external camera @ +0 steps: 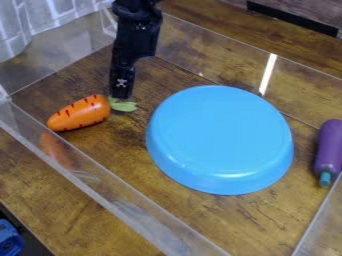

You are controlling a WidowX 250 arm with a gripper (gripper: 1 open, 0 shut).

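The black gripper (pixel 120 82) hangs just above the green leaves (pixel 122 104) of an orange toy carrot (pixel 78 114), at the left of the camera view. Whether its fingers are open or shut is hard to tell. The carrot lies on the wooden floor of the clear-walled bin, left of a large blue upturned plate or lid (pixel 218 138).
A purple toy eggplant (pixel 329 150) lies at the far right. The clear wall (pixel 94 190) runs along the lower left, with a blue object (pixel 7 240) outside it. Bare wood (pixel 214 60) lies behind the blue plate.
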